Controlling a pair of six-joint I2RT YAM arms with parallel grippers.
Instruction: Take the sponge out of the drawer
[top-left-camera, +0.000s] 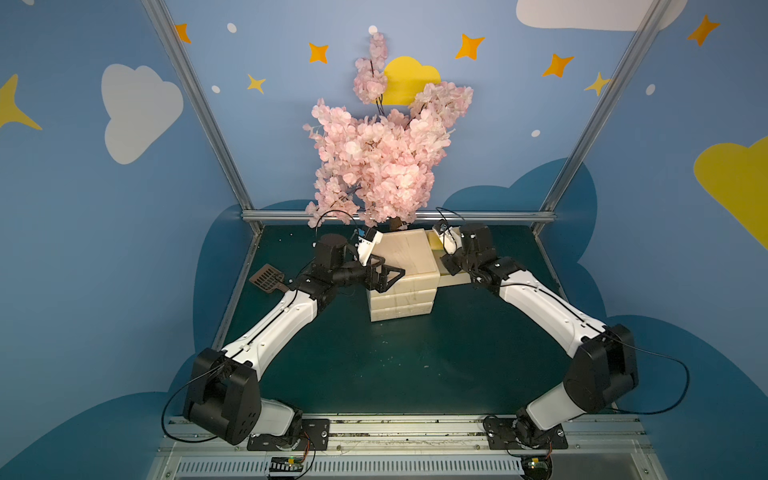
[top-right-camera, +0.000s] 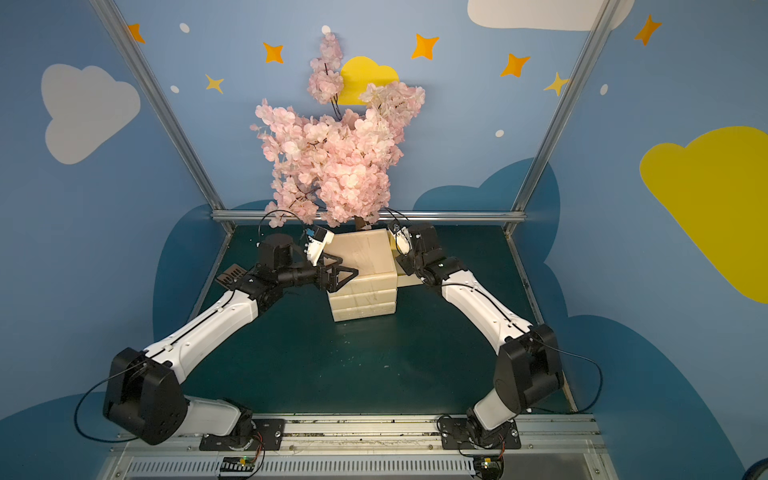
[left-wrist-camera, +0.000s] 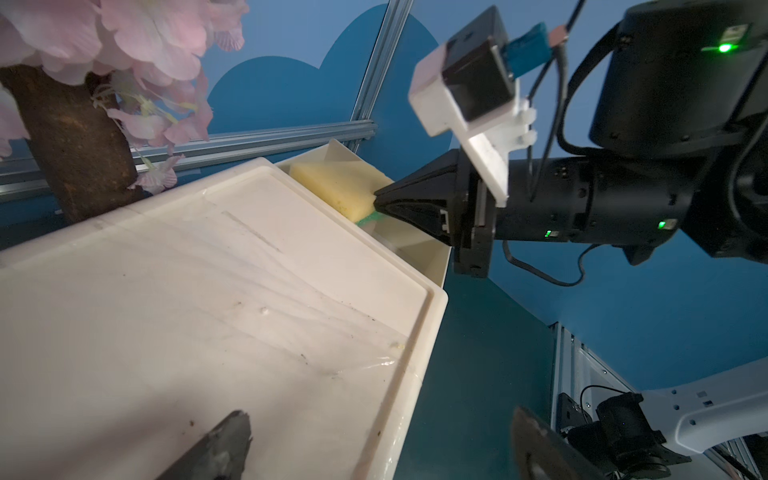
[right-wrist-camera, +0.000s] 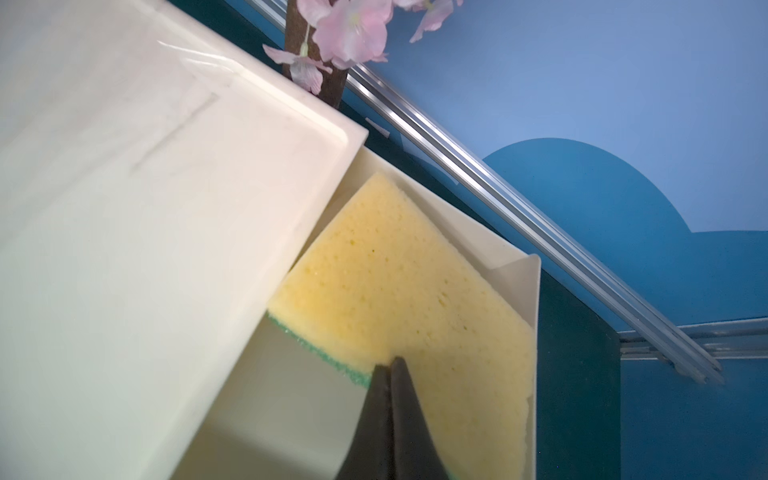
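Observation:
The cream drawer unit (top-left-camera: 404, 296) stands at the back middle, its top drawer (right-wrist-camera: 272, 400) pulled out to the right. A yellow sponge (right-wrist-camera: 400, 280) with a green underside lies inside that drawer. My right gripper is shut, its tips over or against the sponge's edge; whether they touch, I cannot tell. My left gripper is open above the unit's top (left-wrist-camera: 200, 304), nothing between its fingers.
A blossom tree (top-left-camera: 376, 160) stands behind the unit by the back rail. A slotted turner (top-left-camera: 264, 278) lies at the left. The front of the green table (top-left-camera: 384, 368) is clear.

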